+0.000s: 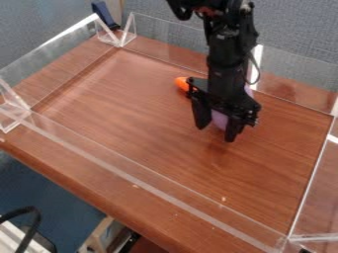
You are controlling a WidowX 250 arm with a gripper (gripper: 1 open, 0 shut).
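My black gripper [224,117] hangs over the right-centre of the wooden table, its fingers pointing down around a purple object [220,121] that is mostly hidden behind them; whether it grips it I cannot tell. An orange object [183,83] lies just behind the gripper to the left, partly covered by it.
A clear low wall [158,180] borders the wooden table [113,109]. The left and front parts of the surface are clear. A blue-grey floor and some equipment lie beyond the front-left edge.
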